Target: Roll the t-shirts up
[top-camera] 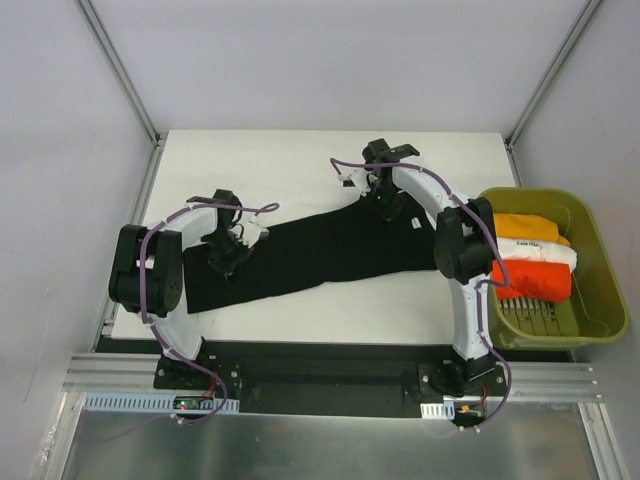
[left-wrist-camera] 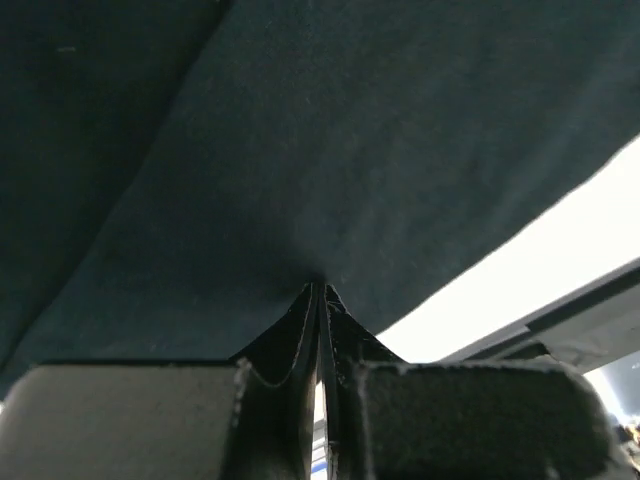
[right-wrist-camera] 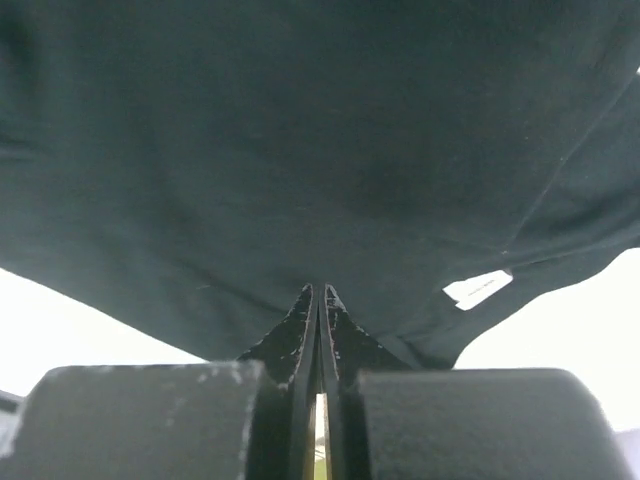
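A black t-shirt [top-camera: 310,250] lies as a long folded strip across the white table, slanting up to the right. In the top view my left gripper [top-camera: 229,278] is over the strip's left end. The left wrist view shows this gripper shut, its tips against dark cloth [left-wrist-camera: 330,150], with none visible between them. Toward the strip's right end is my right gripper [top-camera: 390,215]. It also looks shut in the right wrist view [right-wrist-camera: 318,290], cloth below its tips. A white label [right-wrist-camera: 478,288] shows on the shirt beside it.
An olive-green bin [top-camera: 605,305] stands at the right, holding a yellow roll [top-camera: 522,227], a white roll [top-camera: 535,252] and an orange roll [top-camera: 535,280]. The white table [top-camera: 270,170] is bare behind and in front of the strip.
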